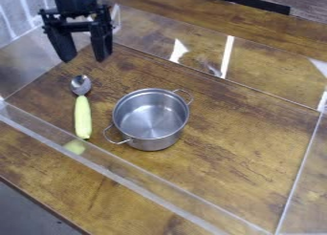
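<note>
The black gripper point(79, 53) hangs at the upper left, open, above and behind a spoon-like metal piece point(80, 85) on the wooden table. A pale yellow corn-like item point(83, 117) lies just below that metal piece, pointing toward the front. To their right stands an empty steel pot point(151, 118) with two wire side handles. Nothing shows held by the gripper.
Clear transparent panels point(301, 186) border the wooden work area along the front, back and sides. The table point(230, 143) is bare to the right of the pot.
</note>
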